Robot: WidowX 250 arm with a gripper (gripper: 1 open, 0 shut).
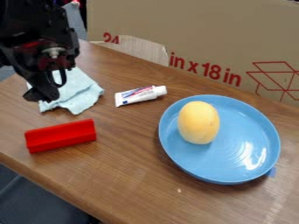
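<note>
My dark gripper [47, 74] hangs at the upper left, over the edge of a folded pale blue cloth [77, 94], its fingers apart with nothing seen held. A red block [61, 136] lies below it on the wooden table. A white toothpaste tube [140, 94] lies right of the cloth. On the right, a yellow oval object [198, 122] rests on a blue plate [239, 162].
A large cardboard box [211, 39] stands along the back of the table. The table's front edge runs diagonally at the lower left. Bare wood [128, 166] lies between the red block and the plate.
</note>
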